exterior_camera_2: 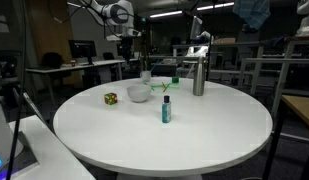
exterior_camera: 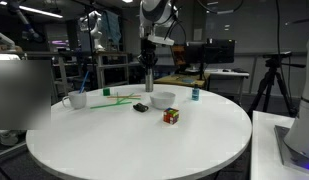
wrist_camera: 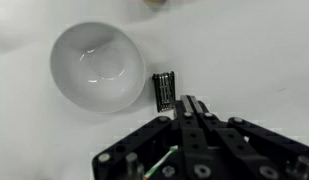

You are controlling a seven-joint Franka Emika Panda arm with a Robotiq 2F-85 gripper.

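Note:
My gripper is shut, with nothing showing between its fingertips. In exterior view 1 it hangs above the far part of the round white table (exterior_camera: 94, 143), clear of the surface. Below it in the wrist view lies a small black ribbed object (wrist_camera: 164, 92), just right of a white bowl (wrist_camera: 97, 67). In exterior view 1 the dark object (exterior_camera: 141, 107) lies to the left of the bowl (exterior_camera: 163, 100). The bowl (exterior_camera_2: 138, 93) shows empty from above.
A colourful cube (exterior_camera: 171, 116) sits nearer the front. A blue bottle (exterior_camera_2: 166, 110), a tall grey flask (exterior_camera_2: 199, 78), a white mug (exterior_camera: 76, 100), green sticks (exterior_camera: 114, 103) and a green block (exterior_camera: 106, 92) stand around. The front of the table is clear.

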